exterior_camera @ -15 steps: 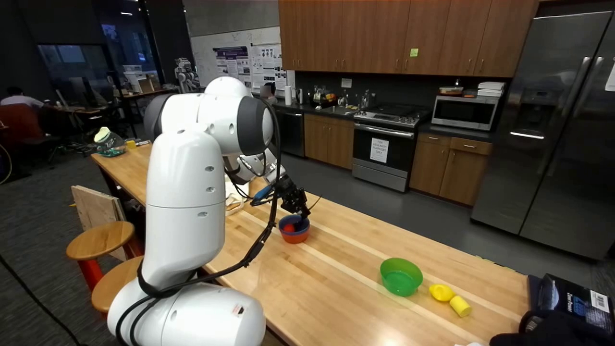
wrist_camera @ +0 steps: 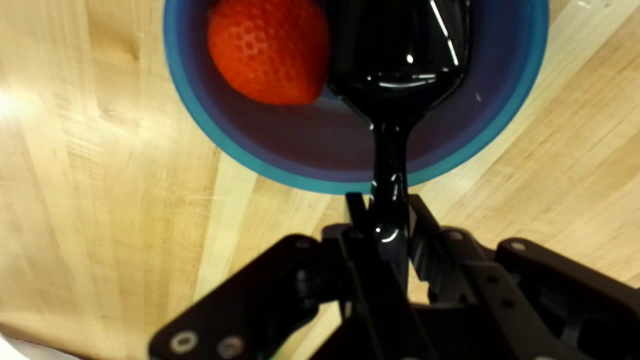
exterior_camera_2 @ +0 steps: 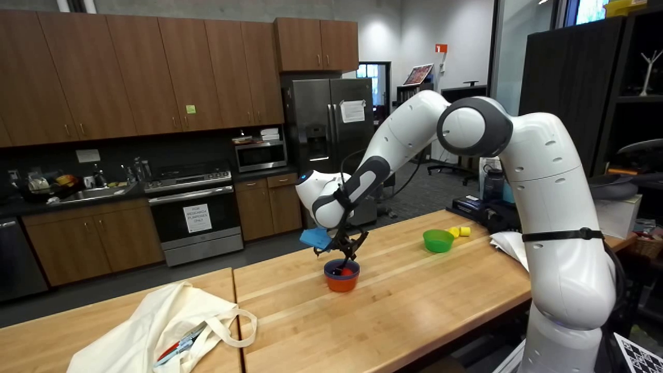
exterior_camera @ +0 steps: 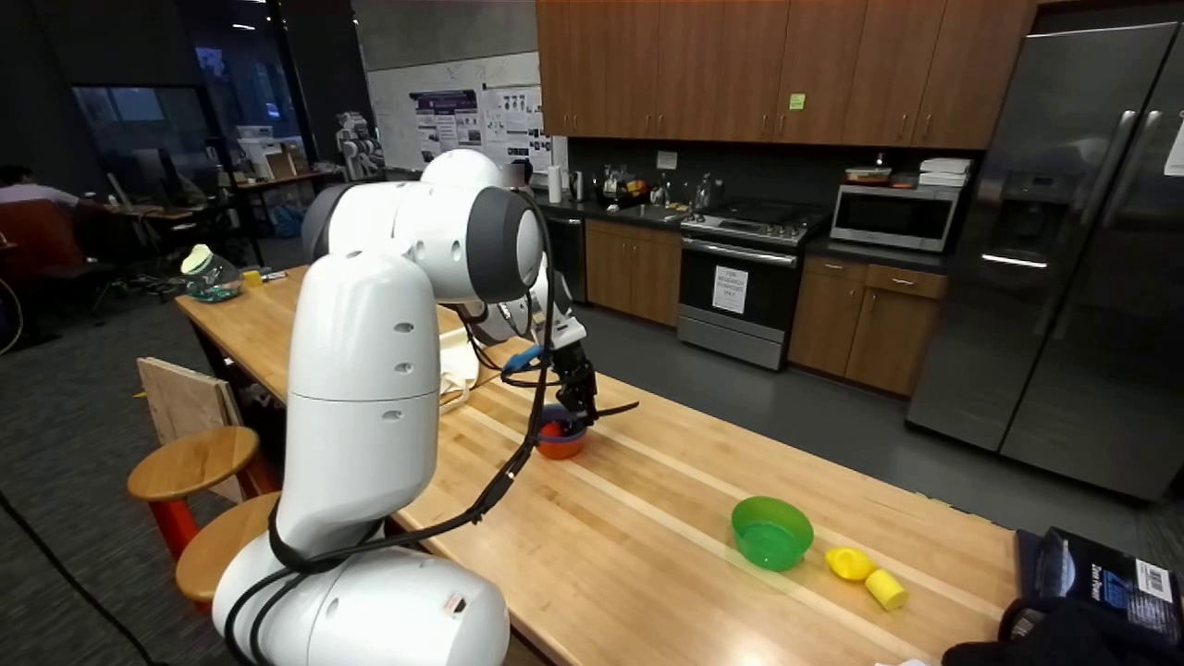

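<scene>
In the wrist view my gripper is shut on the handle of a glossy black spatula (wrist_camera: 396, 78). The spatula's broad head lies inside a bowl with a blue rim (wrist_camera: 240, 153), and its neck crosses that rim. Left of the head, within the same bowl, is a red strawberry (wrist_camera: 270, 51). From outside, an orange bowl (exterior_camera_2: 342, 284) shows under the blue one; they look nested on the wooden table. My gripper stands at the bowl's far side in exterior view 1, where its fingers are too small to make out.
A green bowl (exterior_camera: 772, 535) stands farther along the table, with a yellow lemon (exterior_camera: 850, 562) and a yellow cylinder (exterior_camera: 885, 589) beside it. A cream cloth bag (exterior_camera_2: 161, 323) lies on the adjoining tabletop. Bare wood separates the two bowl spots.
The arm and gripper have shifted slightly right in exterior view 1 and the gripper's tilt has changed.
</scene>
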